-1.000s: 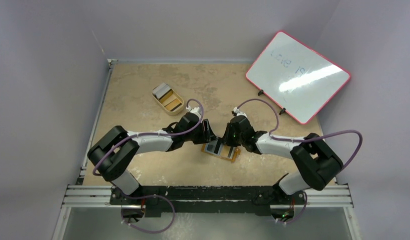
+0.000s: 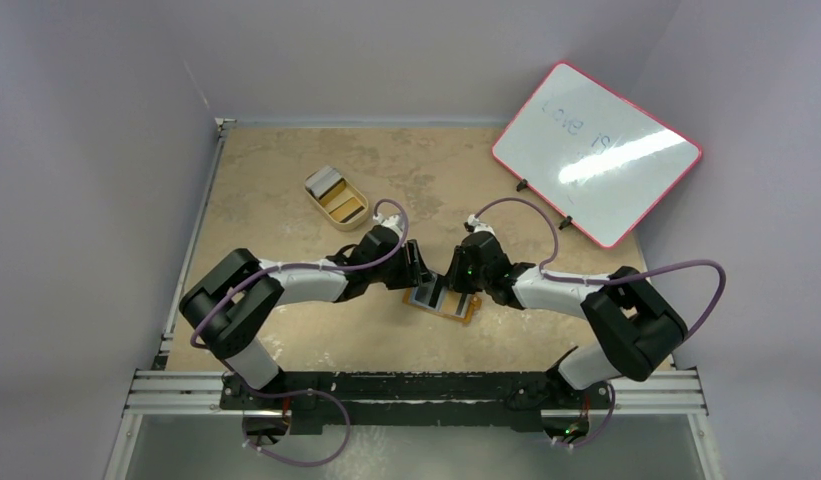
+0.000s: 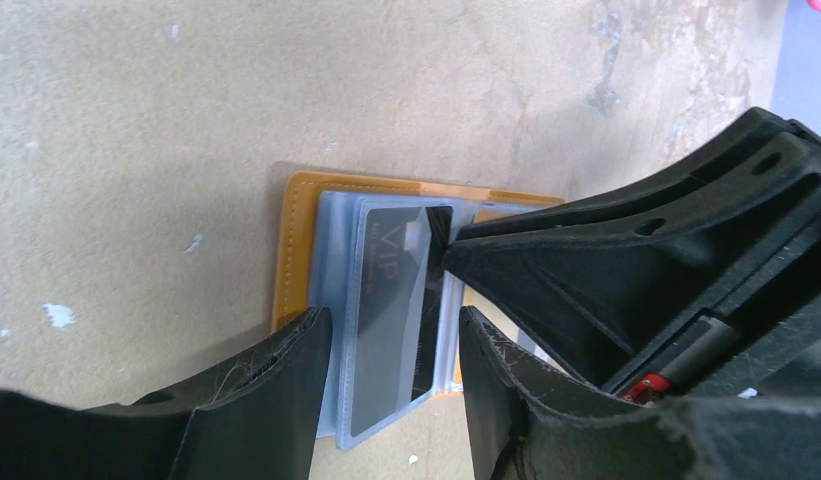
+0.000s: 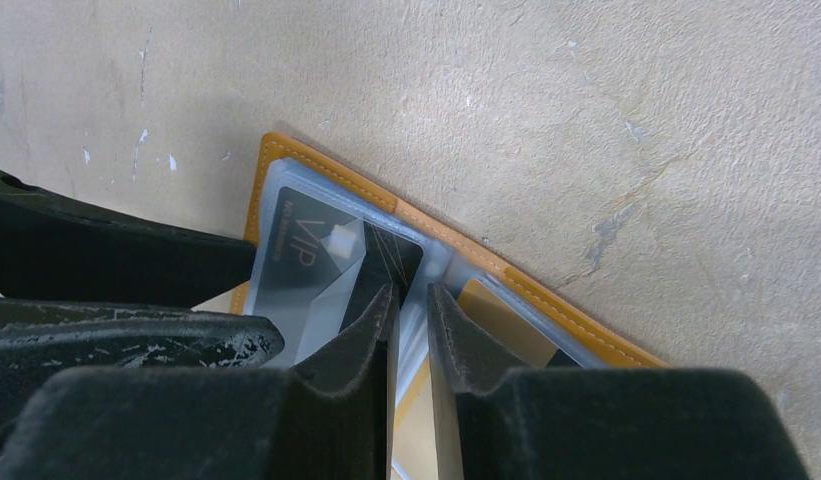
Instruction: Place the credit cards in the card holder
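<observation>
The card holder [image 2: 441,314] lies unfolded on the table, with orange edging and clear sleeves, under both grippers. In its left half, a dark VIP card [image 3: 388,310] sits in the clear sleeve, a black strip beside it. A gold card [image 4: 506,325] lies in the other half. My left gripper stands open over the left half, its fingers on either side of the VIP card and not closed on it. My right gripper is shut on the clear sleeve edge near the middle of the holder.
At the back left stands a tan tray [image 2: 362,216] with a silvery card [image 2: 324,181] and gold cards [image 2: 346,205] in it. A whiteboard [image 2: 596,150] leans at the back right. The two grippers are very close together. Open table lies behind and in front.
Hardly anything differs. The left arm has shifted very slightly over the holder; the right arm, the holder and the tray look still.
</observation>
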